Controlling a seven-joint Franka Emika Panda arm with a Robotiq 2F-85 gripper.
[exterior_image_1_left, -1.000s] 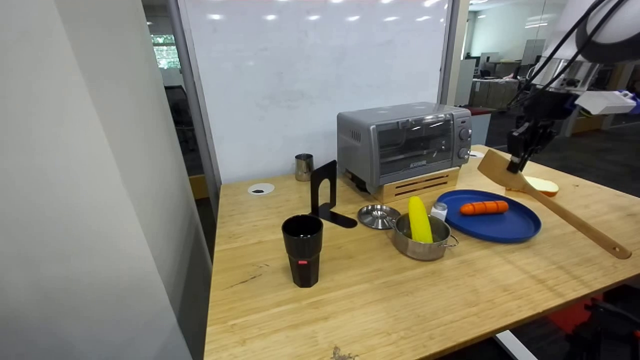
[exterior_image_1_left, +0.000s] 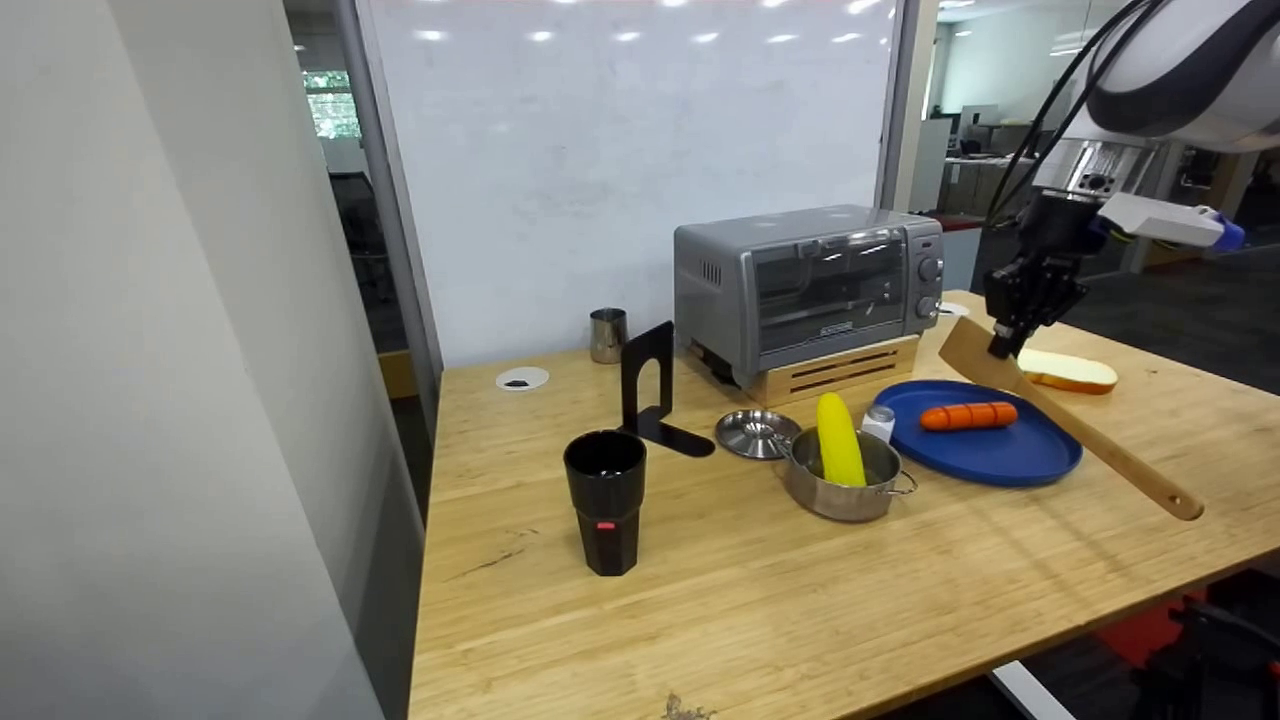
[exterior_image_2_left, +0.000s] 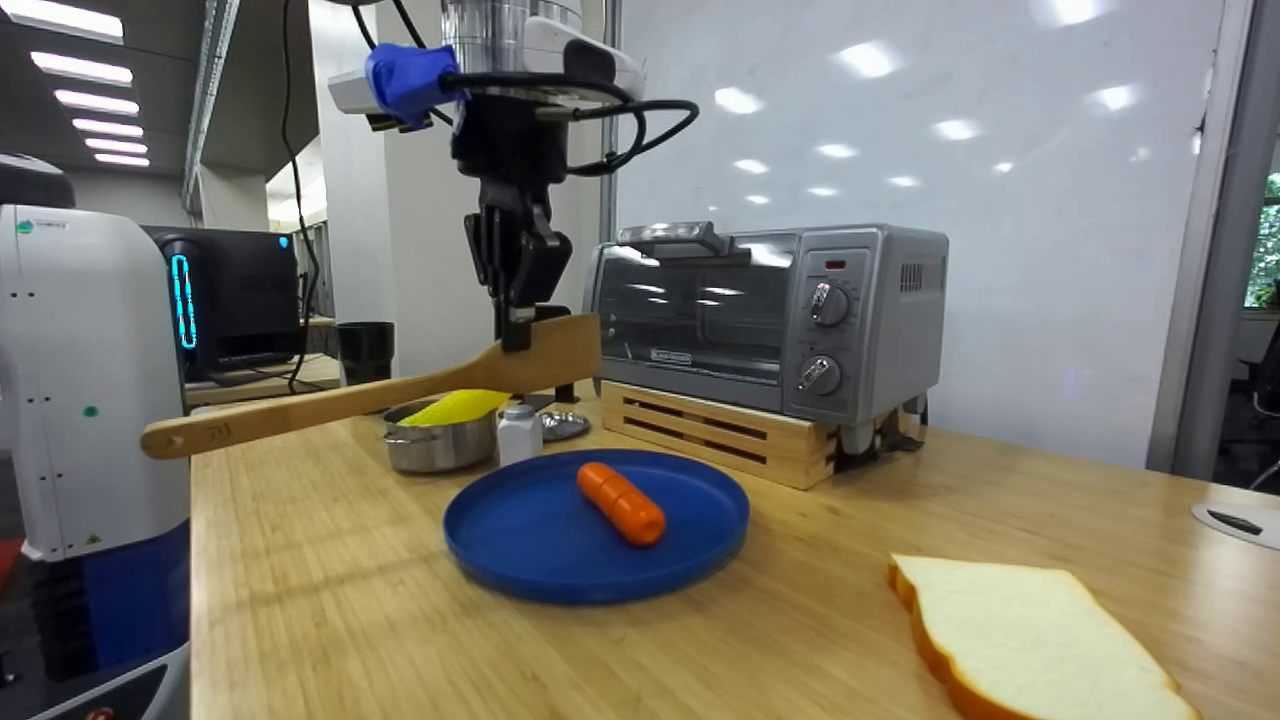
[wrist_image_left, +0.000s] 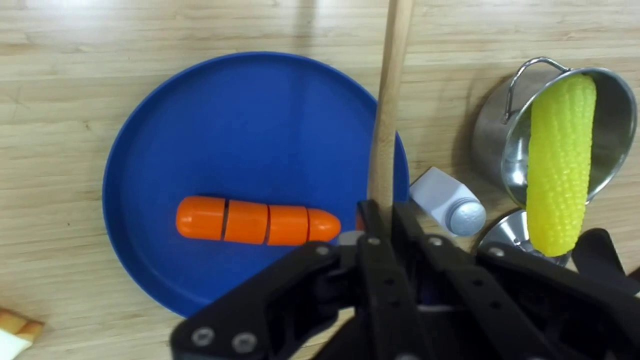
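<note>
A wooden spatula (exterior_image_2_left: 360, 396) hangs above the table, with my gripper (exterior_image_2_left: 516, 342) shut on it close to its broad blade. In the wrist view the handle (wrist_image_left: 390, 90) runs up from between the fingers, past the right edge of the blue plate (wrist_image_left: 234, 108). The blade shows in both exterior views but is hidden by the fingers in the wrist view. An orange segmented sausage or carrot (wrist_image_left: 246, 222) lies on the plate, below and apart from the spatula. A small metal pot (exterior_image_1_left: 843, 498) holds a yellow corn cob (exterior_image_1_left: 840, 442), which leans out over its rim.
A white shaker (wrist_image_left: 450, 201) stands between plate and pot, near a metal lid (exterior_image_1_left: 756, 433). The toaster oven (exterior_image_1_left: 828, 288) stands behind. A black cup (exterior_image_1_left: 606, 504) and black bookend (exterior_image_1_left: 648, 390) are left; bread (exterior_image_2_left: 1044, 636) lies beyond the plate. The front left table is clear.
In exterior view 1, my gripper and the spatula have shifted left, with the blade a little lower. The plate, pot and other table items have stayed put.
</note>
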